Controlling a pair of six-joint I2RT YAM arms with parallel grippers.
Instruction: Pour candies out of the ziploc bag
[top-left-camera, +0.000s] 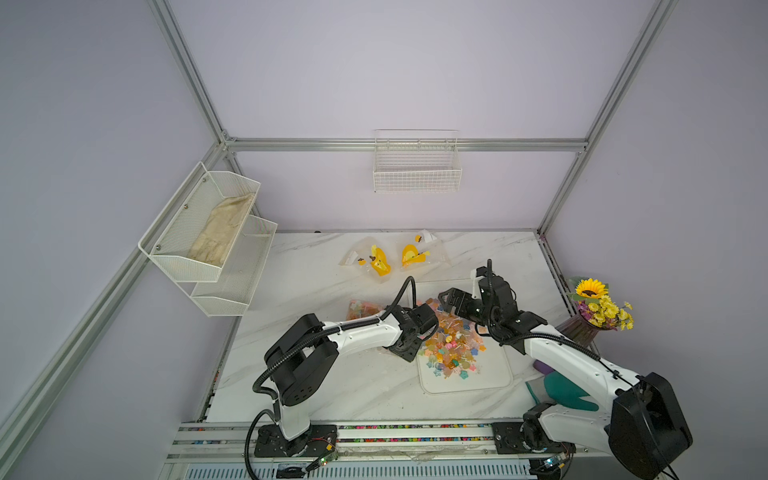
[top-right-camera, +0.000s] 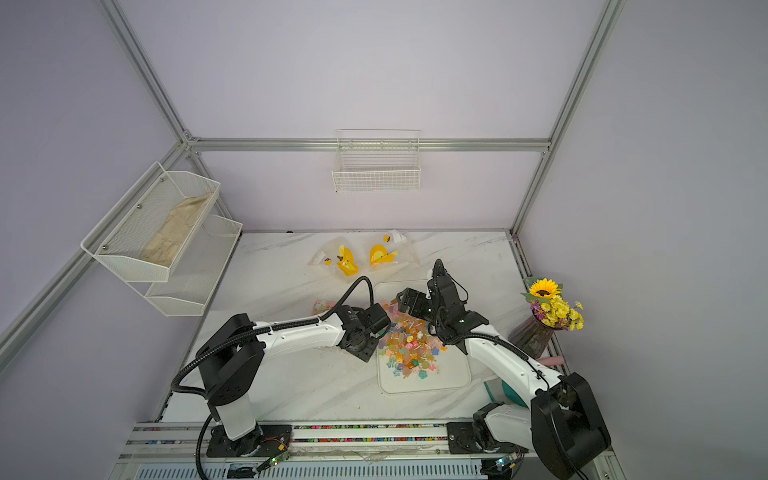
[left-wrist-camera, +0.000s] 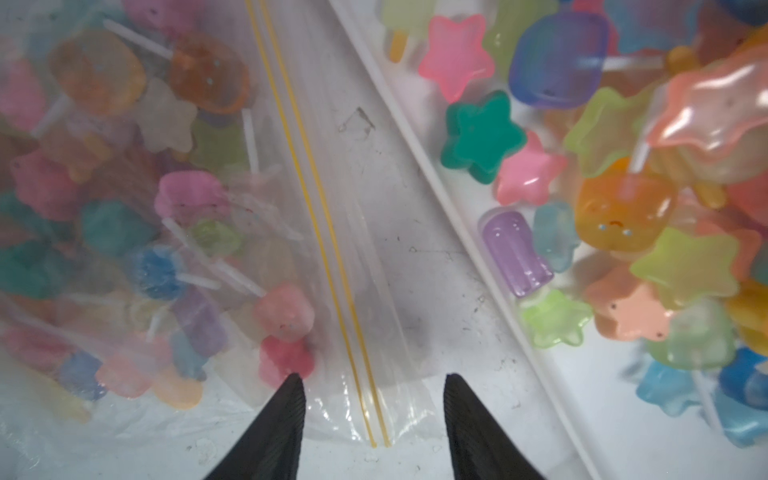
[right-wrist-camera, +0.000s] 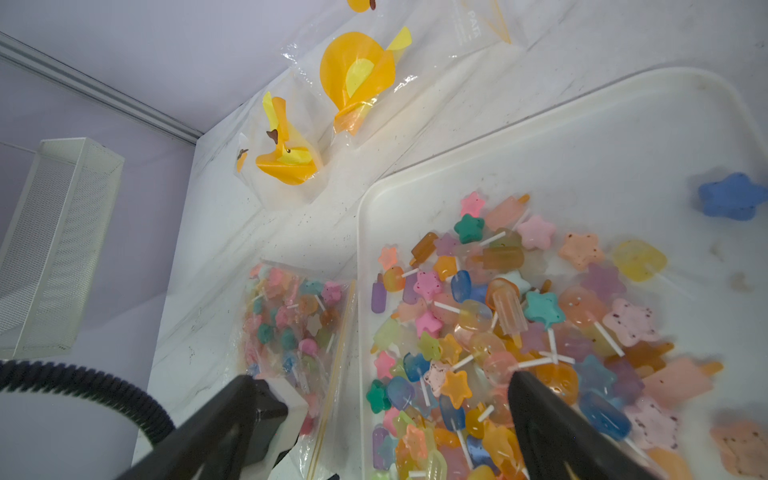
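A clear ziploc bag (left-wrist-camera: 160, 264) full of colourful lollipop candies lies on the table beside the white tray (right-wrist-camera: 560, 144), which holds a big spread of loose candies (top-left-camera: 452, 344). In the left wrist view my left gripper hangs over the bag's yellow seal, its fingers apart on either side of the zip edge's lower end, holding nothing visible. My right gripper is over the tray's candies, its fingers wide apart with nothing between them.
Two bags with yellow prints (top-left-camera: 380, 260) lie at the back of the table. A flower vase (top-left-camera: 580, 328) stands at the right edge. Wire shelves (top-left-camera: 208, 224) hang on the left wall. The front left of the table is clear.
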